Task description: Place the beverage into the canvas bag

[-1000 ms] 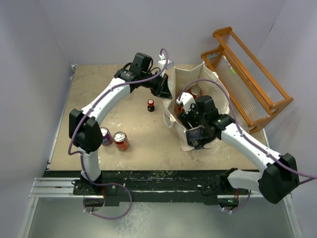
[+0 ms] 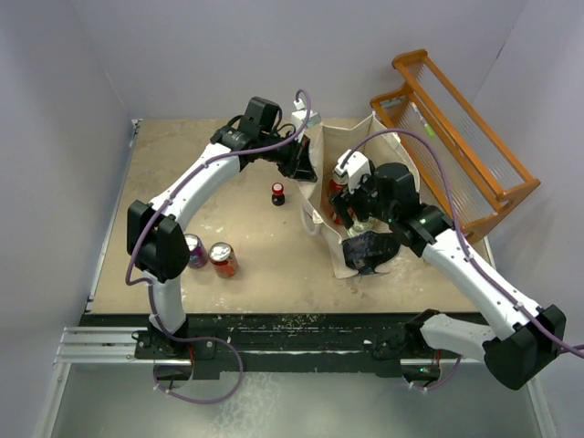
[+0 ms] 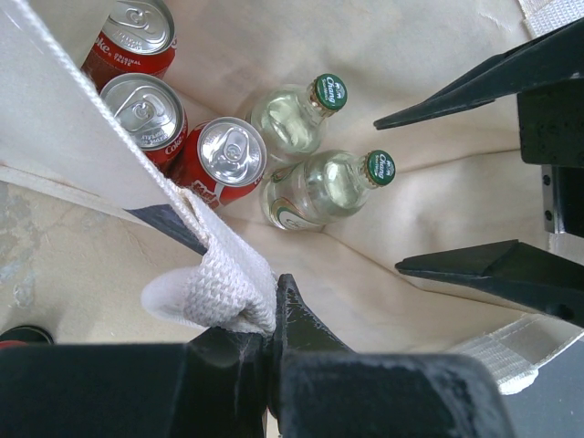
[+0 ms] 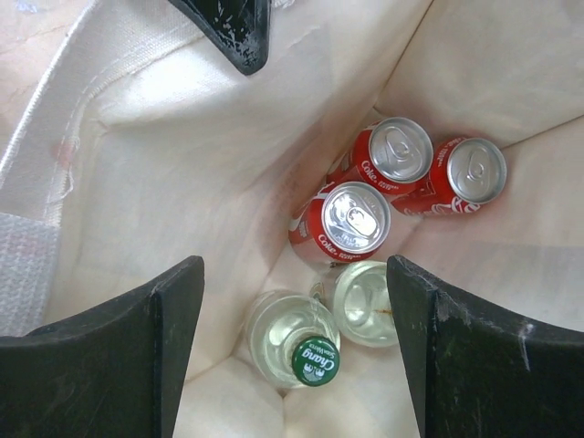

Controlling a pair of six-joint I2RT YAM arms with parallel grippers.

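The canvas bag (image 2: 334, 137) stands open at the right of the table. My left gripper is shut on a folded part of its near-left rim. Inside, two clear bottles with green caps lean over: one bottle (image 4: 285, 339) and a second bottle (image 4: 365, 306), partly hidden by a finger. Beside them stand red Coke cans: a near can (image 4: 355, 219), a middle can (image 4: 400, 151) and a far can (image 4: 474, 172). Above the bottles my right gripper is open, nothing held between its fingers. On the table are a small dark bottle (image 2: 277, 193), a red can (image 2: 223, 259) and a purple can (image 2: 195, 251).
A wooden rack (image 2: 465, 137) leans close behind the bag on the right. The dark front part of the bag (image 2: 370, 251) lies under the right arm. Bare tabletop (image 2: 255, 265) stretches between the loose cans and the bag.
My right gripper has drawn up and away from the capped bottle in the bag. My left gripper keeps its place on the rim.
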